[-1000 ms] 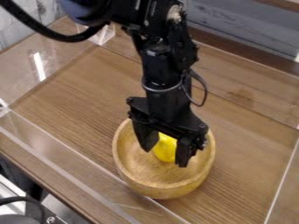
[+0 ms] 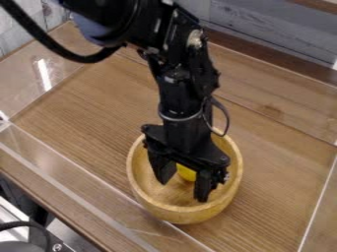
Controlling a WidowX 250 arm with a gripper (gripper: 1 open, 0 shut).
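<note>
The black gripper (image 2: 186,175) reaches down from the top centre into a wooden bowl (image 2: 148,195), its fingers spread open inside it. A small yellow object (image 2: 187,173) sits in the bowl between and behind the fingers, mostly hidden by them; whether they touch it cannot be told.
The bowl stands on a wooden table (image 2: 79,118) with bare room to the left and right. A strip with a seam runs along the lower left edge, where black cables show.
The gripper has sunk slightly further into the bowl, and the yellow object is now more hidden behind it.
</note>
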